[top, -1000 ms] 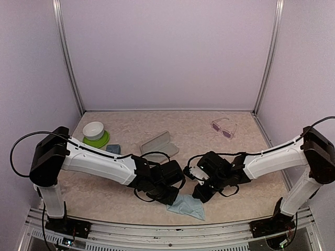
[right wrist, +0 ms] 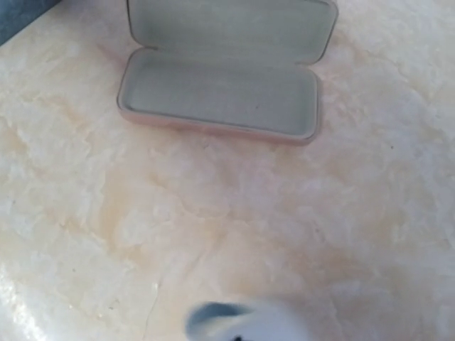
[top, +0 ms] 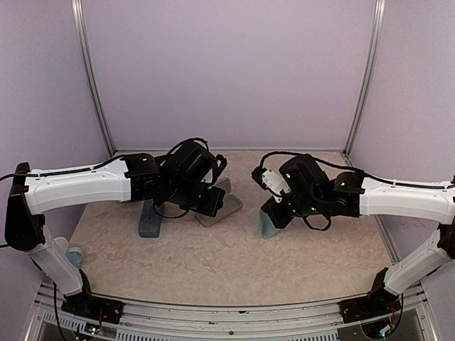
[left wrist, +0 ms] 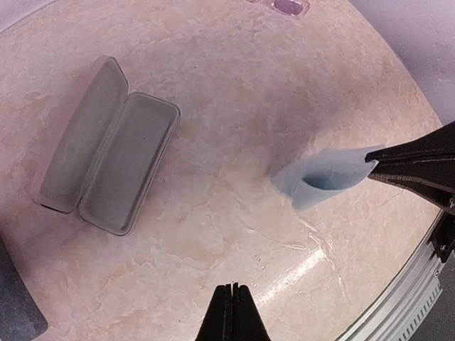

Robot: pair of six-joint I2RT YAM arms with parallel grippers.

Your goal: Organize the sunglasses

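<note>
Standing open on the table is the pink glasses case (left wrist: 135, 167), its grey inside bare; the left arm partly covers it in the top view. At the upper edge of the left wrist view, only part of the pink sunglasses (left wrist: 290, 6) shows, and the right arm hides them from above. A light blue cloth (left wrist: 323, 176) hangs from my right gripper, which is shut on its upper corner. My left gripper is shut, nothing between its fingers, nearer the front than the case.
A dark grey-blue box (top: 150, 220) lies left of the case. Some light blue item (top: 75, 256) sits at the left wall. The front and middle of the table (top: 213, 270) are clear. The left arm blocks the back left.
Both arms have moved back from the front edge. The cloth, earlier lying on the table near the front edge, now hangs from the right gripper; the left has moved left, away from it.
</note>
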